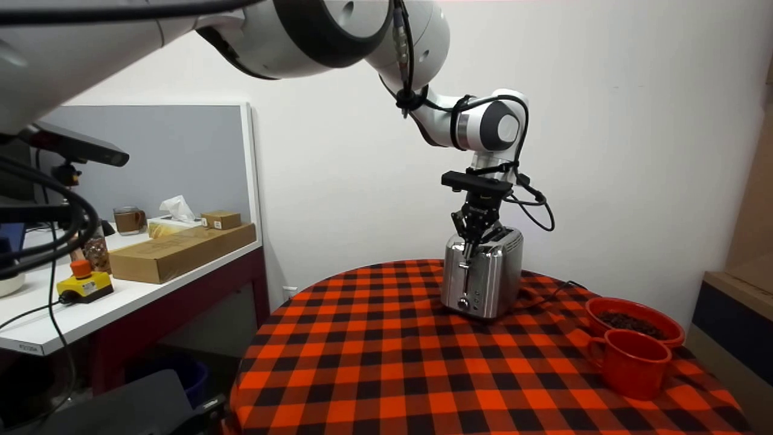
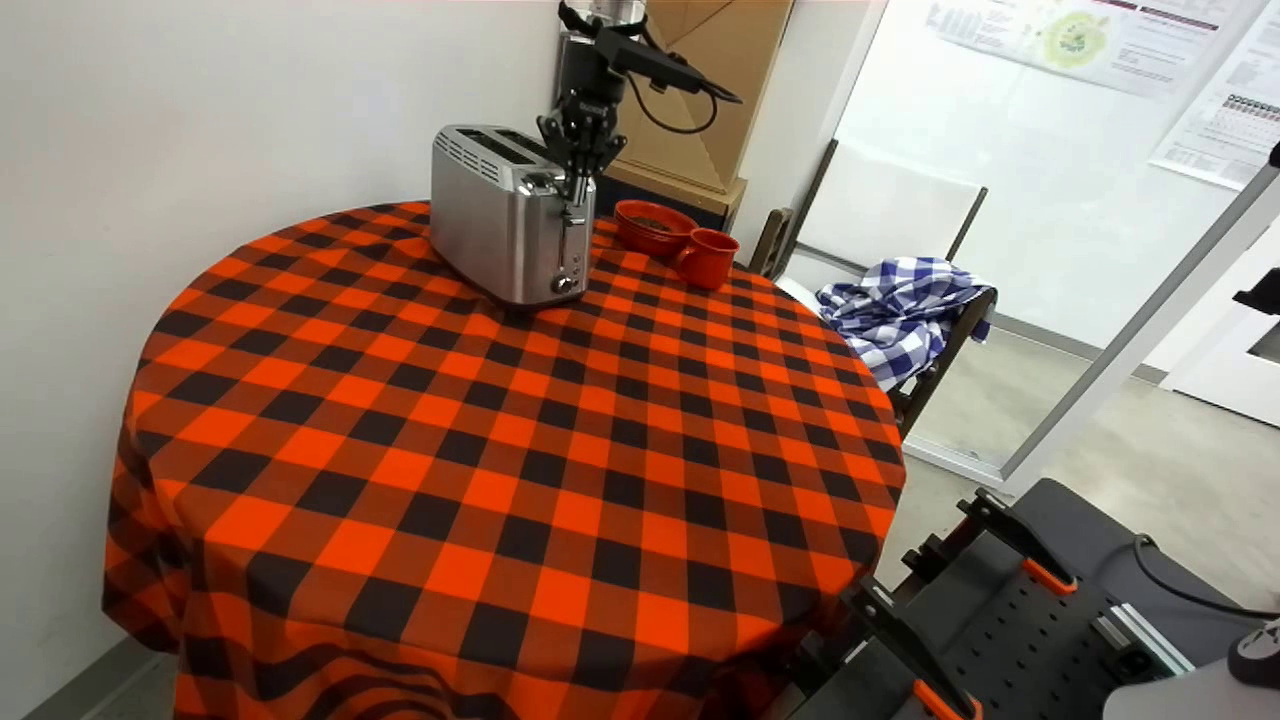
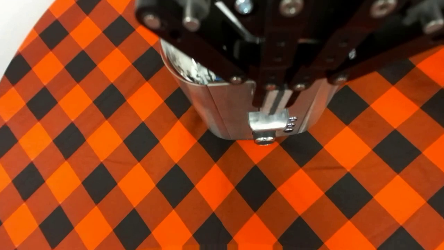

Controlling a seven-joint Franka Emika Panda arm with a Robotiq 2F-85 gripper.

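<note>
A silver two-slot toaster (image 1: 482,279) stands upright near the back of the checkered table. Its front end, with a lever (image 2: 575,221) and a round knob (image 2: 561,284), shows in exterior view 2. Pointing down at that end is my gripper (image 1: 468,255), its fingertips just above the lever. The wrist view shows the fingers (image 3: 270,102) close together over the silver lever (image 3: 268,121), with nothing visible between them. Whether the tips touch the lever I cannot tell. The gripper's linkages hide most of the toaster's top in the wrist view.
A red bowl (image 1: 670,326) of dark bits and a red mug (image 1: 634,366) sit on the table's right side in exterior view 1. The toaster's black cord (image 1: 554,293) runs toward them. The rest of the tablecloth (image 2: 480,480) is clear.
</note>
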